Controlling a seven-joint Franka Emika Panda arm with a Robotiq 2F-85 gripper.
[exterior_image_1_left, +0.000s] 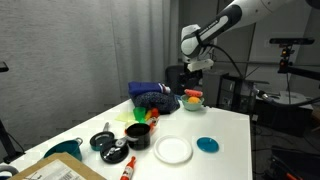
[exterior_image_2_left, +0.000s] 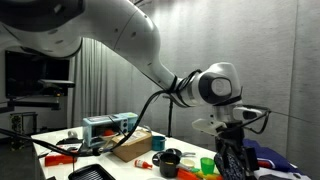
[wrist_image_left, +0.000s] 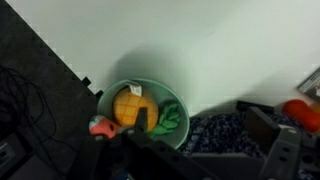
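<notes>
A pale green bowl (wrist_image_left: 152, 86) lies below my gripper in the wrist view, nearer its left finger. In it sit a round orange item (wrist_image_left: 127, 104), a leafy green item (wrist_image_left: 167, 119) and a red item (wrist_image_left: 101, 126). My fingers are wide apart, and nothing shows between them; my gripper is open. From exterior view 1, the bowl (exterior_image_1_left: 192, 104) stands at the table's far end, with the hand raised above it.
Dark patterned cloth (wrist_image_left: 222, 134) lies beside the bowl. Nearer exterior view 1 are a white plate (exterior_image_1_left: 173, 149), a blue plate (exterior_image_1_left: 207, 145), a black pot (exterior_image_1_left: 138, 136) and a red bottle (exterior_image_1_left: 128, 170). Bare white tabletop (wrist_image_left: 215, 50) lies on the bowl's near side.
</notes>
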